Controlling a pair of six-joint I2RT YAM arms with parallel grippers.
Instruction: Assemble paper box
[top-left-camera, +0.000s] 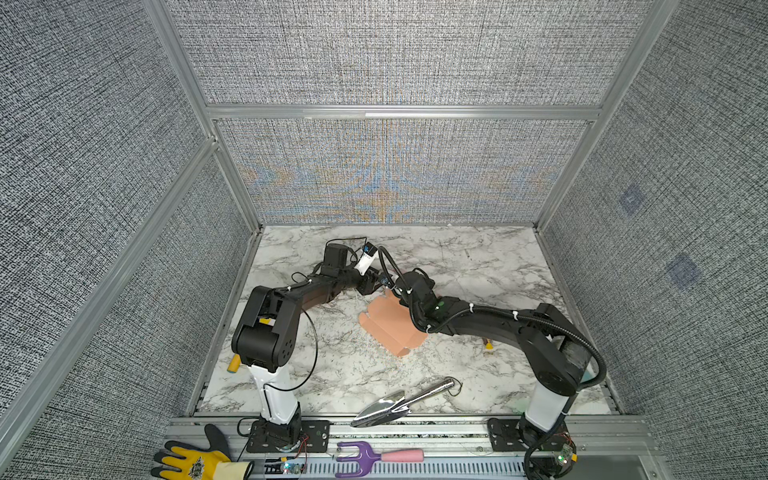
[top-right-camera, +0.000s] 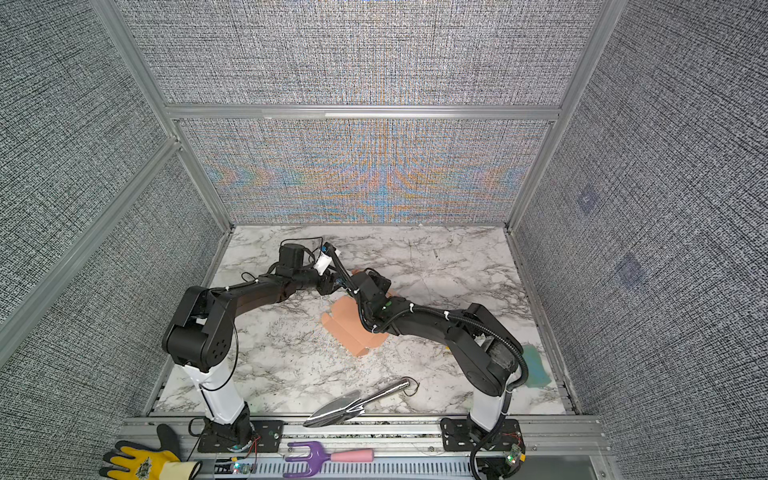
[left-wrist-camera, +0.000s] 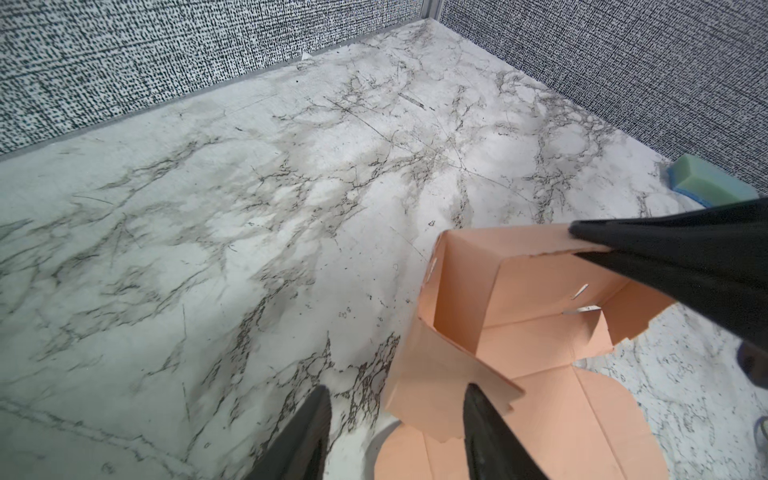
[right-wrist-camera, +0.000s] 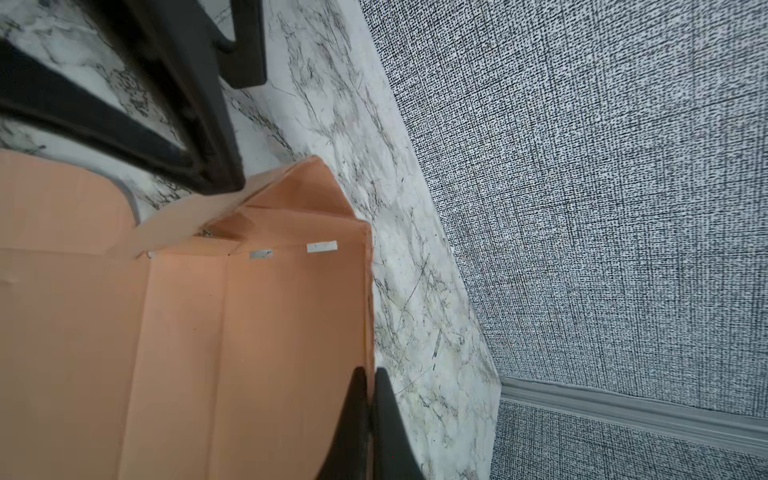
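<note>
The salmon cardboard box (top-left-camera: 392, 324) lies partly folded at mid-table, its raised walls and side flaps (left-wrist-camera: 448, 376) showing in the left wrist view. My right gripper is shut on a thin upright edge of the box wall; in the left wrist view its dark fingers reach over the box's top edge. My left gripper stands open beside a folded corner flap, nothing visible between its fingertips. In both top views the two gripper heads meet over the back of the box, hiding part of it.
A steel trowel (top-left-camera: 400, 404) lies at the front edge. A green sponge (left-wrist-camera: 708, 180) is at the right. Yellow items (top-left-camera: 234, 361) sit at far left. A glove (top-left-camera: 188, 464) and purple hand fork (top-left-camera: 368, 460) lie on the front rail. The back of the table is clear.
</note>
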